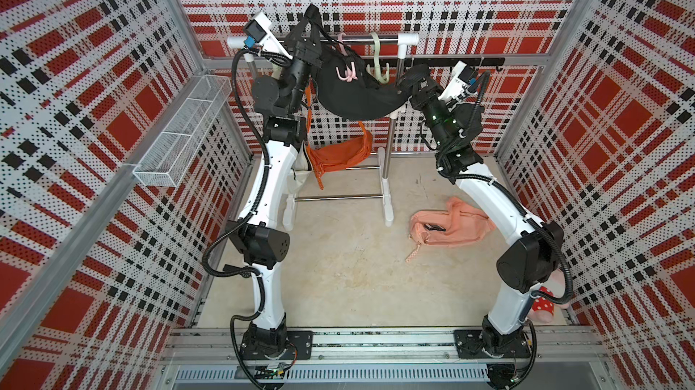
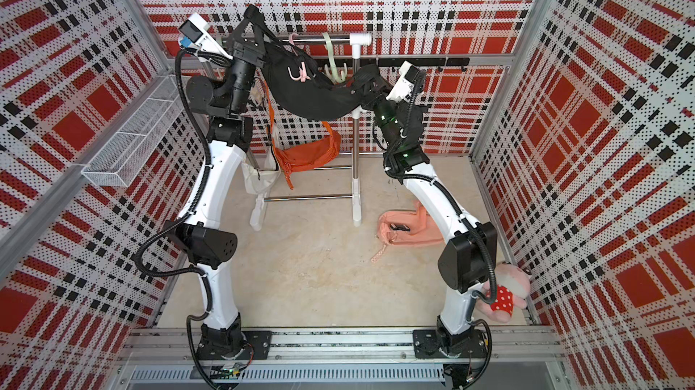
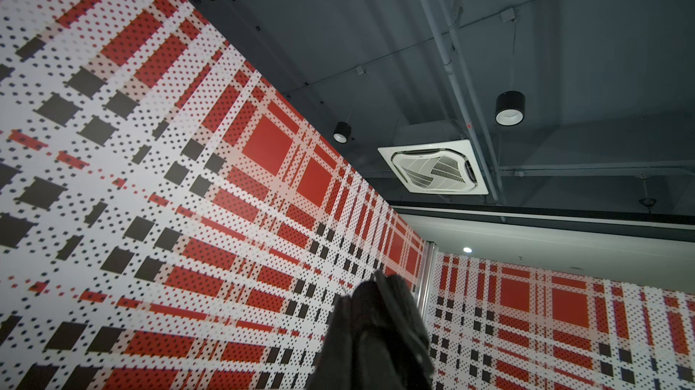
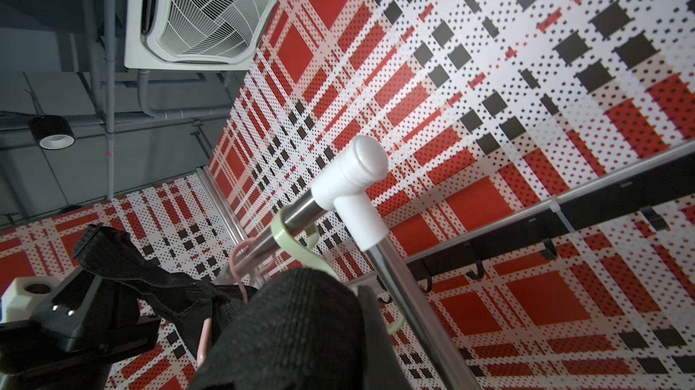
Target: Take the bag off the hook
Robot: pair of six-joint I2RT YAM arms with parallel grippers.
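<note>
The black bag [image 1: 358,97] is stretched between both grippers in front of the metal rack. My left gripper [image 1: 312,19], high at the rack's left, is shut on its black strap; the strap [image 4: 163,285] also shows in the right wrist view. At the other side, my right gripper [image 1: 411,80] is shut on the bag's right end, and dark cloth [image 4: 289,332] bulges up in its wrist view. A pink hook [image 1: 349,71] shows in front of the bag, with a green hook [image 1: 377,64] to its right. Whether the strap still touches a hook cannot be told.
The rack's bar [image 1: 369,38] runs behind the arms. An orange bag [image 1: 340,155] hangs lower, beside a whitish bag [image 2: 259,178]. On the floor lie a pink bag [image 1: 449,225] and a plush toy [image 2: 503,296]. A wire basket [image 1: 184,129] is at the left wall. The front floor is clear.
</note>
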